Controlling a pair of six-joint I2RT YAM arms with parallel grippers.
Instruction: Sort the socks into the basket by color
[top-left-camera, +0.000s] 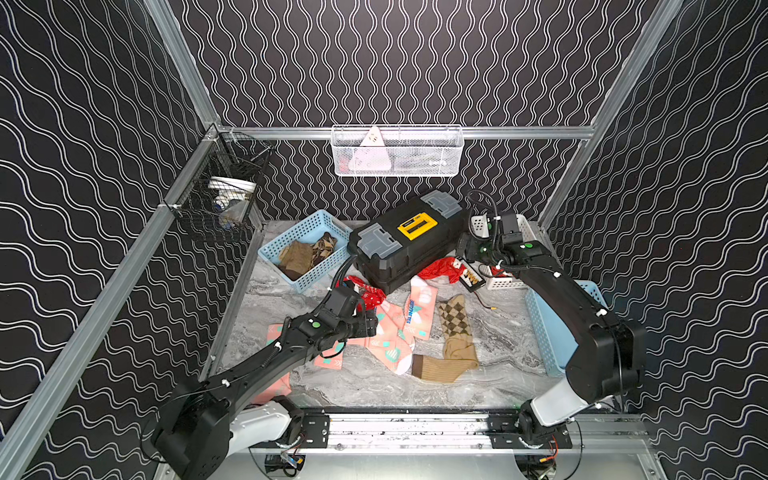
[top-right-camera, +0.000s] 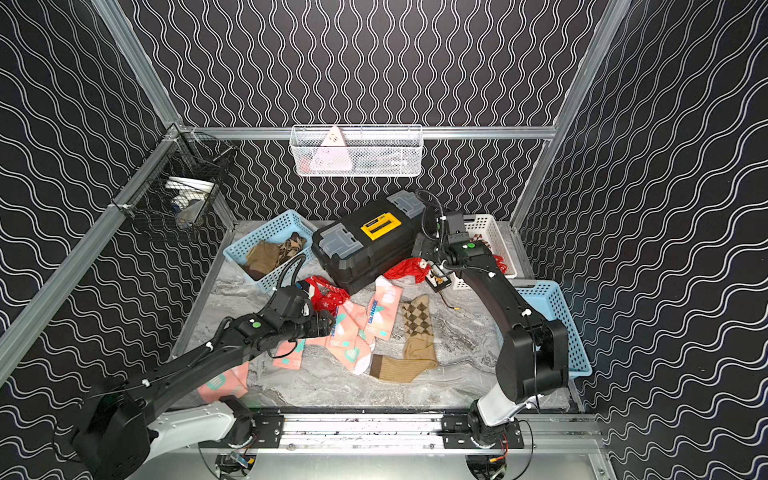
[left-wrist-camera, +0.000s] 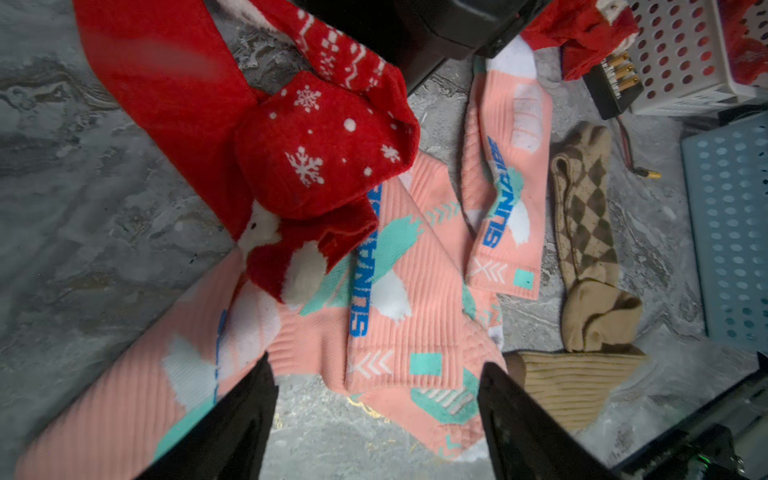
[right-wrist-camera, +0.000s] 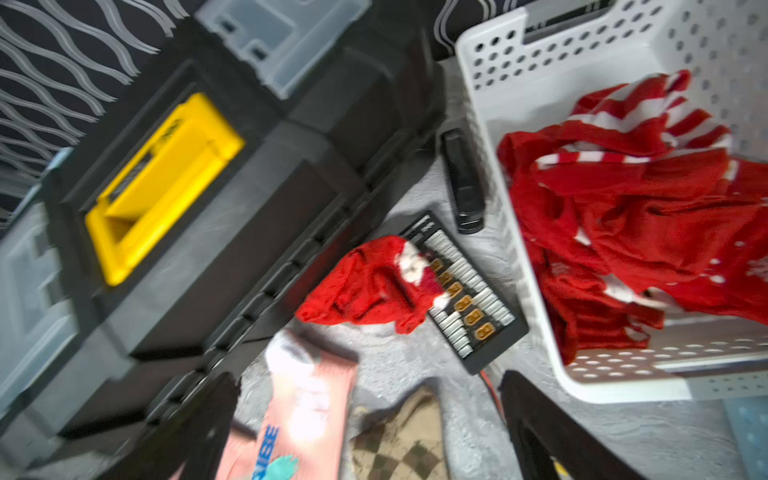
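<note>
My left gripper stands open above pink socks (left-wrist-camera: 408, 320) printed with blue letters, nothing between its fingers. Just beyond lies a red sock with white snowflakes (left-wrist-camera: 312, 152). Over the gap beside the toolbox, my right gripper is open and empty; ahead of it a crumpled red sock (right-wrist-camera: 360, 284) touches a small circuit board (right-wrist-camera: 480, 316). Brown argyle socks (top-left-camera: 457, 344) rest right of the pink ones. Red socks (right-wrist-camera: 640, 216) fill part of the white basket (right-wrist-camera: 512, 240). The left blue basket (top-left-camera: 276, 240) holds brown socks (top-left-camera: 296, 260).
A black toolbox (top-left-camera: 412, 236) with a yellow handle occupies the back middle. At the right stands another blue basket (top-right-camera: 552, 320), empty where it shows. A small black object (right-wrist-camera: 462, 180) lies between toolbox and white basket. Bare tabletop shows in front of the brown socks.
</note>
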